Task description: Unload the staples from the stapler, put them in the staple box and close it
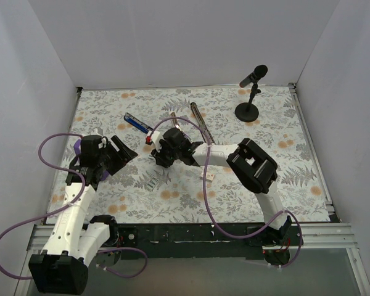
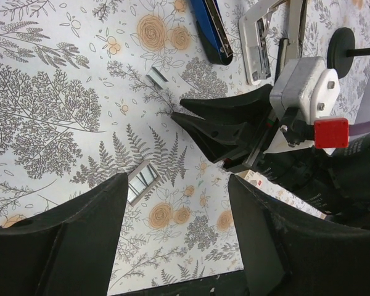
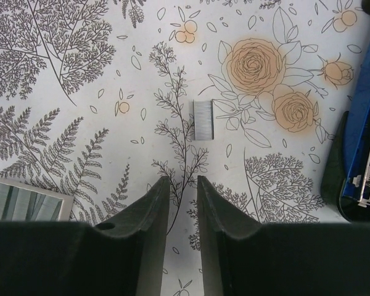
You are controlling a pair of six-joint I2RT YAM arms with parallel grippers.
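Note:
A short silver staple strip [image 3: 203, 120] lies on the patterned mat, just beyond my right gripper, whose fingertips stand a small gap apart with nothing between. The blue stapler [image 3: 365, 154] lies at the right of the right wrist view, also seen at the back in the top view as a long blue body [image 1: 135, 122]. My left gripper is open over the mat, empty, with a tray of staple strips [image 2: 142, 182] between its fingers further below.
Long metal tools [image 1: 202, 120] lie at the back middle, a small beige block [image 1: 208, 176] at the right middle, and a black stand [image 1: 246, 112] at the back right. The right side of the mat is mostly clear.

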